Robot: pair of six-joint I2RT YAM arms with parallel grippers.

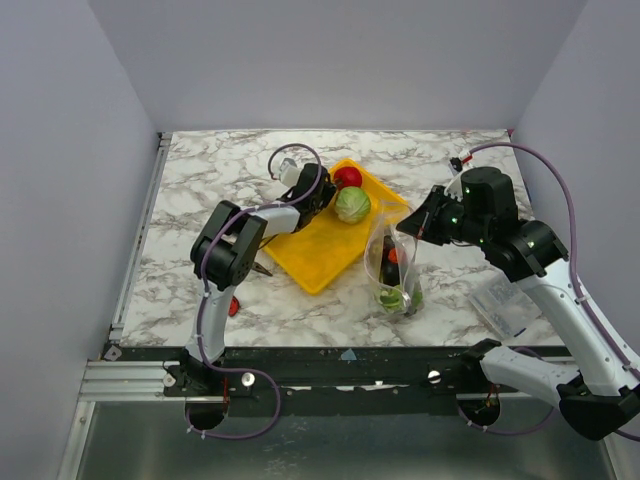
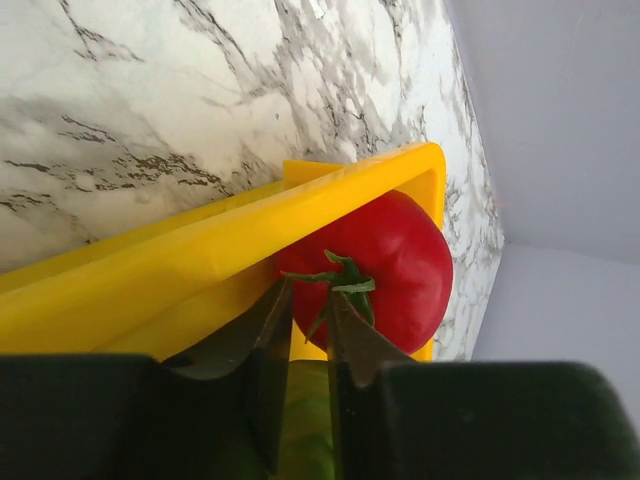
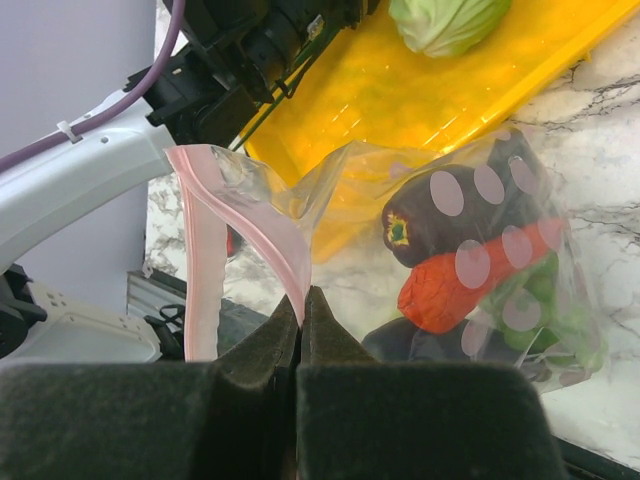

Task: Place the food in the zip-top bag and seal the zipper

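My left gripper (image 1: pixel 328 185) is at the top corner of the yellow tray (image 1: pixel 311 266). In the left wrist view its part-open fingertips (image 2: pixel 310 295) reach the red tomato (image 2: pixel 398 268) with its green stem. The lettuce (image 1: pixel 352 205) lies beside it. My right gripper is shut on the rim of the clear zip bag (image 3: pixel 215 240). Inside the bag are a dark eggplant (image 3: pixel 420 225), an orange-red vegetable (image 3: pixel 430 290) and green produce (image 3: pixel 535 310).
A clear item (image 1: pixel 505 308) lies flat at the table's right. A small red object (image 1: pixel 233 306) lies left of the tray. The marble at the back is clear.
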